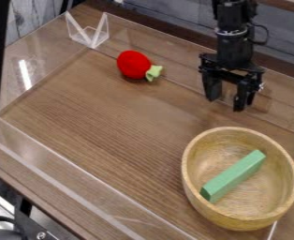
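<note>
My dark gripper (231, 81) reaches down from the top right to the wooden surface (99, 150), its fingers apart and low over the board. Nothing lies between them. A red round object with a pale green part (135, 65) lies to its left. In front, a yellow bowl (271, 157) holds a long green block (233, 176).
A clear plastic or wire holder (90, 28) stands at the top left. A grey ledge (277, 42) runs along the back right. The middle and left of the surface are otherwise bare.
</note>
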